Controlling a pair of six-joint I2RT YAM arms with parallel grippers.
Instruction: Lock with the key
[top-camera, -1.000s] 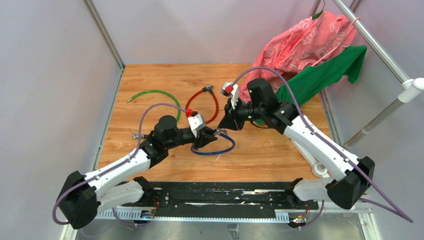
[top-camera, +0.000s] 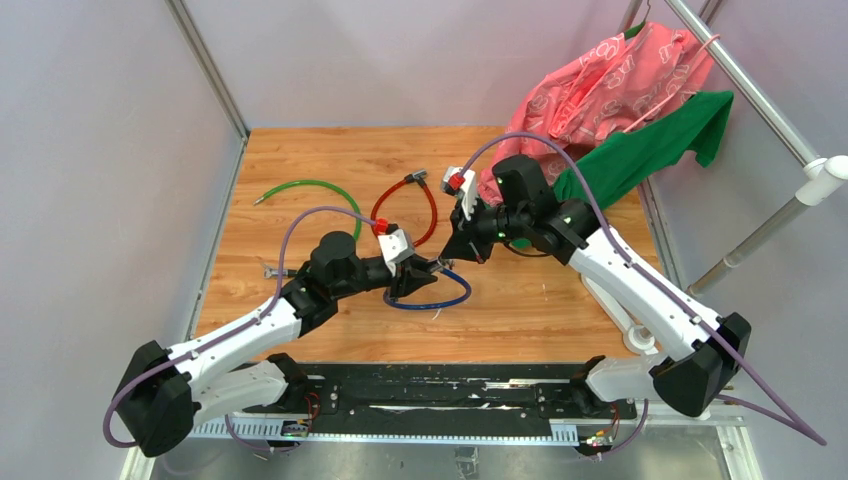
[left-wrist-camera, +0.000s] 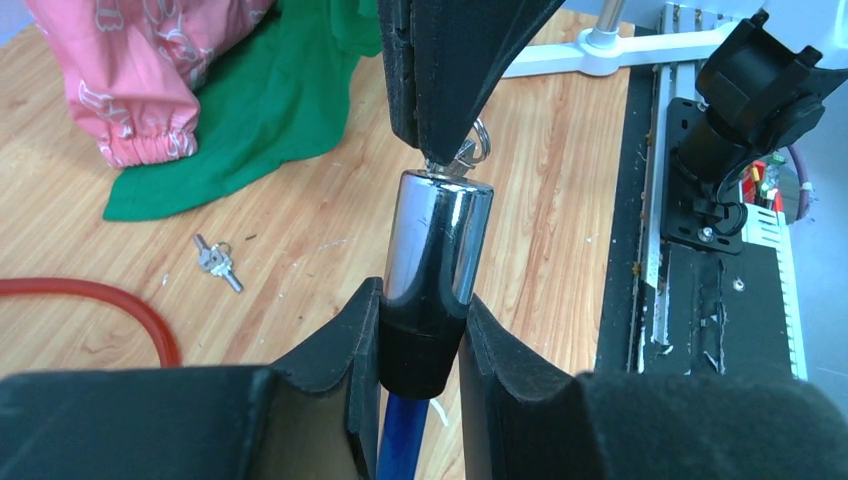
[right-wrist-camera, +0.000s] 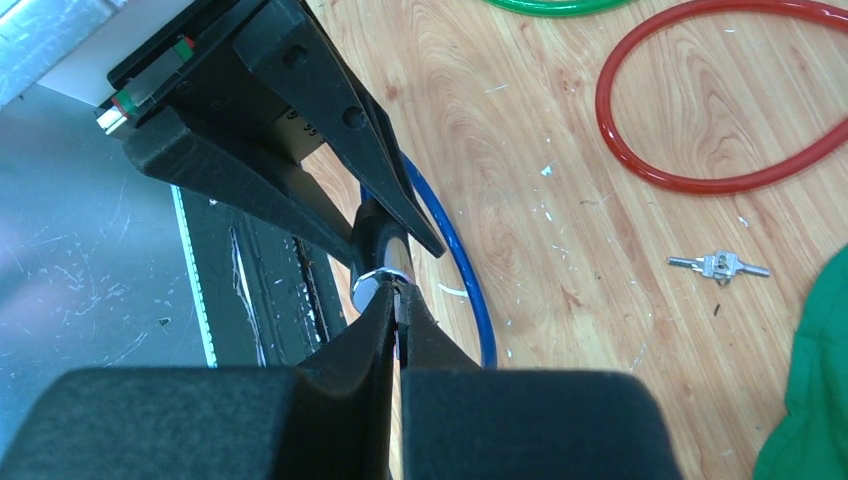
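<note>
The blue cable lock (top-camera: 425, 306) has a chrome lock body (left-wrist-camera: 435, 240) with a black lower sleeve, held between the fingers of my left gripper (top-camera: 432, 268). A key with a ring (left-wrist-camera: 462, 152) stands at the top of the lock body, directly under my right gripper (top-camera: 448, 258). The right gripper's fingers (right-wrist-camera: 365, 380) are shut just above the lock; they hide much of the key, and I cannot tell how far it is inserted.
Loose keys (left-wrist-camera: 215, 260) lie on the wooden table (top-camera: 320, 340). A red cable (right-wrist-camera: 680, 185) and green cable (top-camera: 320, 182) lie behind. Pink (top-camera: 600, 80) and green cloths (top-camera: 660, 140) hang at the back right.
The right gripper shifts very slightly around the lock body across the top views. The left arm stays in place.
</note>
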